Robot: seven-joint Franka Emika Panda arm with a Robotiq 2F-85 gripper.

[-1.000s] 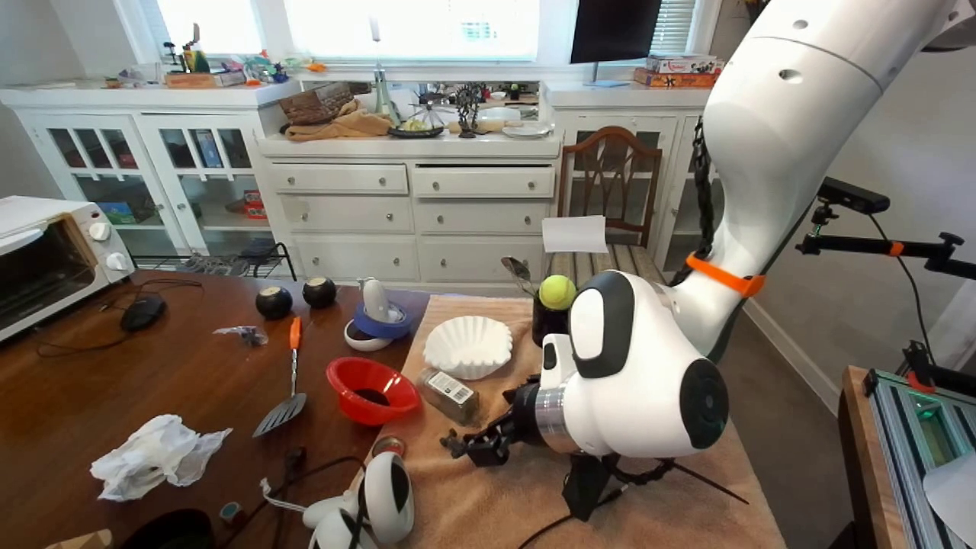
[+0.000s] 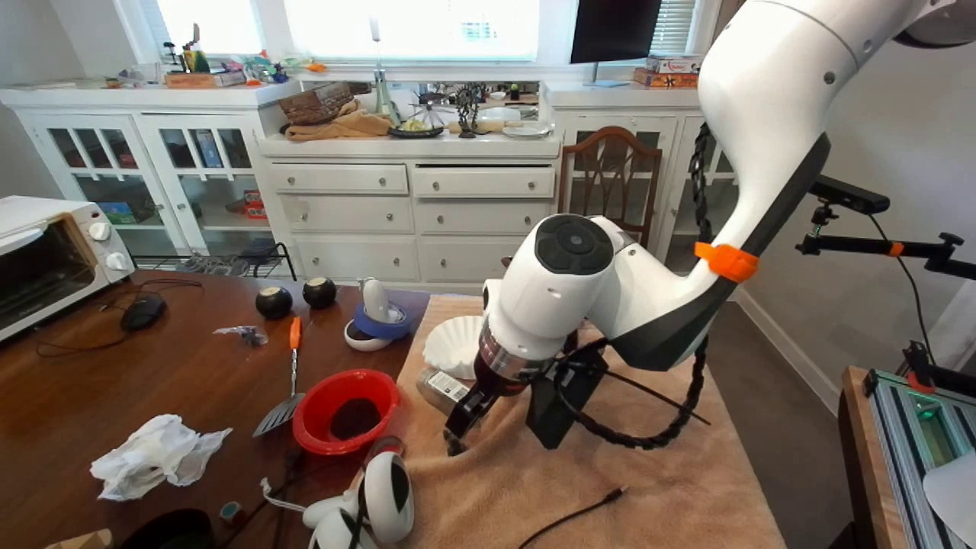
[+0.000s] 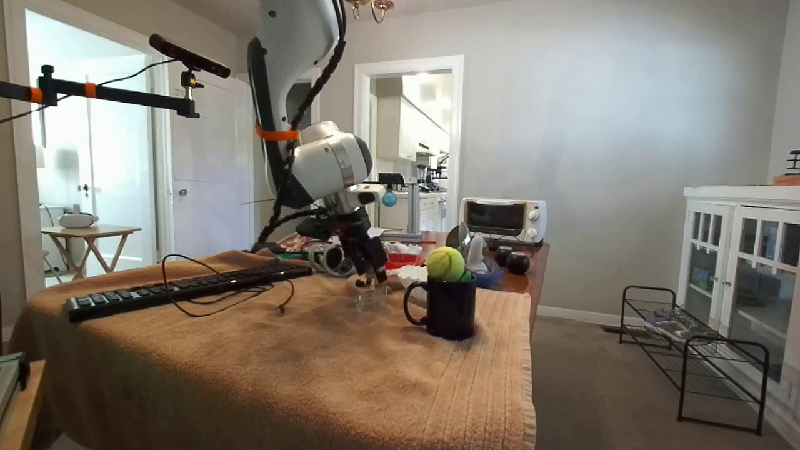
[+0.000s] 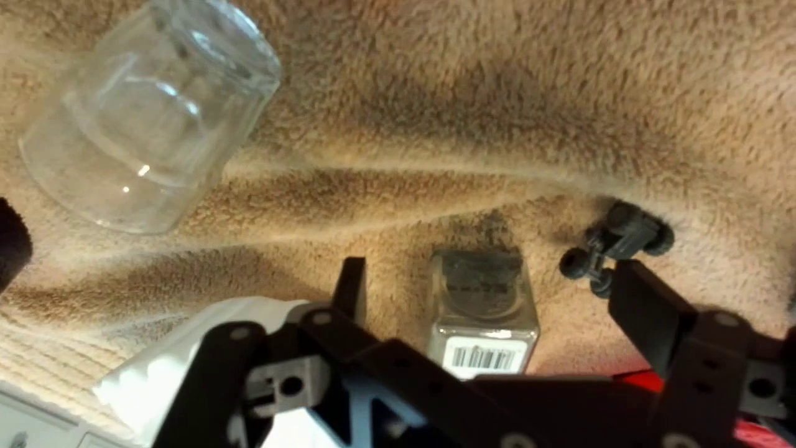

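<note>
My gripper is open above the towel, pointing down, with its fingers spread to either side in the wrist view. Below the gap lies a clear jar [image 4: 485, 310] with dark contents and a barcode label; no grip on it shows. A small black wheeled piece [image 4: 630, 235] lies beside the right finger. At upper left in that view is a clear glass [image 4: 149, 127]. The red bowl [image 2: 316, 438] rests on the brown table, dark inside. A white fluted bowl [image 2: 450, 346] sits on the towel, partly behind the arm in exterior view 1.
A black mug [image 3: 451, 311] with a tennis ball [image 3: 444, 264] on top stands near the towel's edge. A keyboard [image 3: 187, 289] and loose cable lie on the towel. A spatula [image 2: 284, 407] and white VR controllers [image 2: 389, 499] are nearby. The towel's front, in exterior view 2, is open.
The arm has swung from a sideways pose to one with the gripper pointing down. The red bowl, tilted at the towel's edge before, now sits flatter and further left. The arm now hides the mug.
</note>
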